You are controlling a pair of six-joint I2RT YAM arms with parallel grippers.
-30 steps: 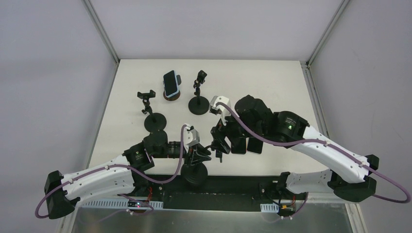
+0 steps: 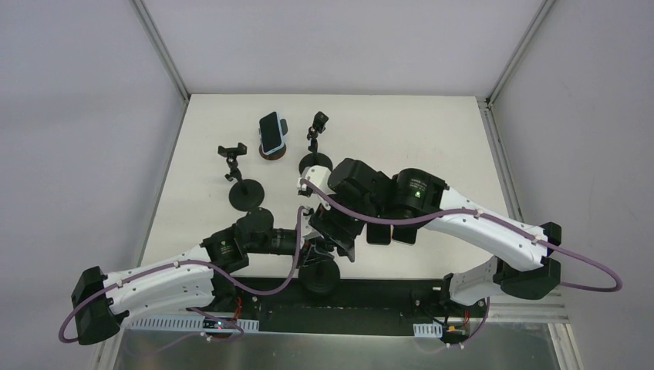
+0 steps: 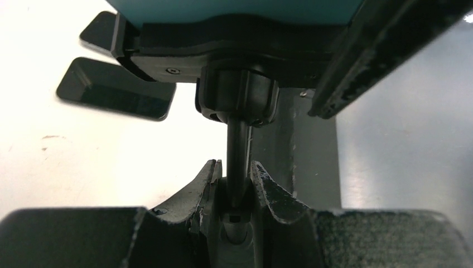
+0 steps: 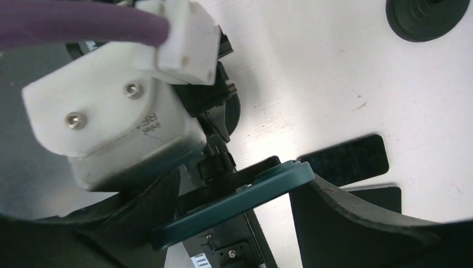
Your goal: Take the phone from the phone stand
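In the left wrist view, the phone [image 3: 240, 10] shows as a teal back at the top, clamped in the black holder of the phone stand [image 3: 237, 97]. My left gripper is shut on the stand's thin stem below that holder. From the right wrist view, the phone [image 4: 240, 204] appears edge-on, stretching across the gap of my right gripper. One dark right finger [image 3: 385, 50] passes beside the phone; whether both fingers press on it is unclear. In the top view the arms hide the phone, while the stand's round base [image 2: 320, 276] shows below them.
Two dark phones [image 4: 346, 161] lie flat on the table to the right. Farther back are a blue-edged phone [image 2: 271, 132] on a wooden-based stand and two empty black stands [image 2: 246, 195]. The table's right side is otherwise clear.
My right gripper has moved left, over the held stand. The left gripper and the stand's base have shifted slightly right. The phones and stands at the back have stayed put.
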